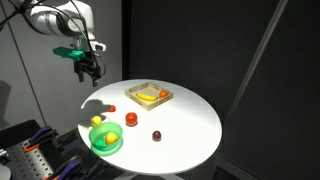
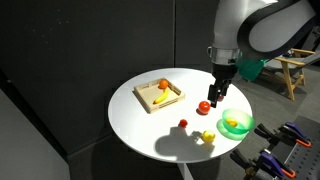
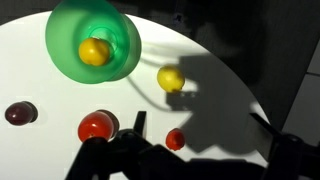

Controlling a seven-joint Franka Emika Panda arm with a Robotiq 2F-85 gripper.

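Observation:
Above the left side of the round white table, my gripper hangs open with nothing between its fingers. Below it in the wrist view lie a yellow lemon-like fruit, a small red fruit and a larger red tomato-like one. A green bowl holds an orange-yellow fruit. The dark purple fruit rests on the bare table, apart from the others. All of these are clear of the gripper.
A shallow wooden box at the back of the table contains a yellow banana-like item and an orange fruit. The table's right side is free. Black clamps or rails stand by the arm's base.

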